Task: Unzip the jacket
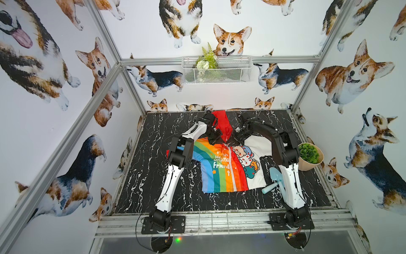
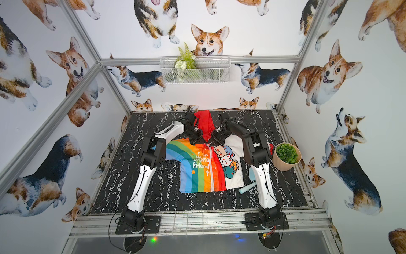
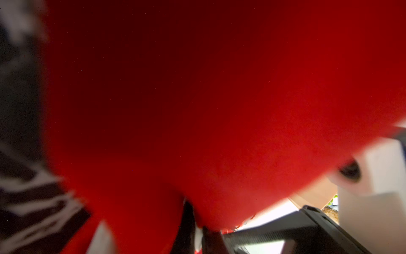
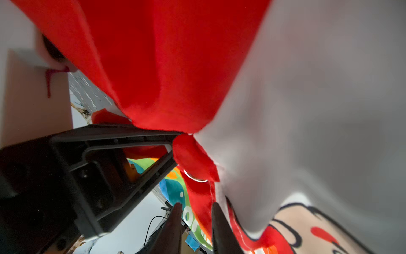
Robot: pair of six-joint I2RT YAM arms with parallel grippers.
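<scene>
A jacket lies flat on the dark marbled table, rainbow on one half, white with cartoon animals on the other, with a red hood at the back. My left gripper is at the collar, shut on red fabric, which fills most of the left wrist view and hides the exact hold. My right gripper faces it from the right at the top of the zip, partly open; in the right wrist view red cloth and white lining surround its fingers. The zip pull cannot be made out clearly.
A potted plant stands at the right edge of the table, near a light blue tool beside the right arm. A wire basket hangs on the back wall. The table's left part is clear.
</scene>
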